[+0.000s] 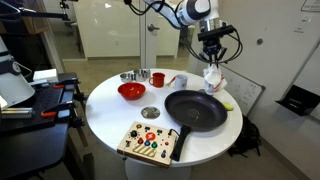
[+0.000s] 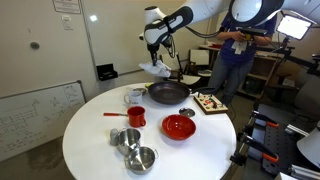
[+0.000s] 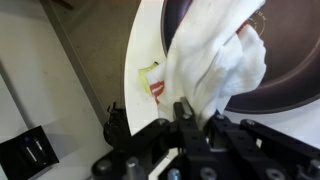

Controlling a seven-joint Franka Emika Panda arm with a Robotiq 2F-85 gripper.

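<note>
A white cloth (image 1: 213, 77) hangs from my gripper (image 1: 214, 62) over the far edge of the black frying pan (image 1: 195, 112). The wrist view has the cloth (image 3: 205, 60) bunched between the fingertips and draping across the pan's rim (image 3: 270, 102). In exterior view 2 the cloth (image 2: 157, 69) spreads just above and behind the pan (image 2: 168, 93). My gripper is shut on the cloth, though its fingers are partly covered by it. Beside the pan lies a small yellow object (image 3: 148, 75) on the white table.
Around the pan on the round white table (image 1: 105, 110) stand a red bowl (image 1: 131, 91), a red mug (image 1: 158, 79), a white mug (image 1: 181, 80), metal cups (image 2: 128, 139) and a board with knobs (image 1: 149, 142). The table's left front is clear.
</note>
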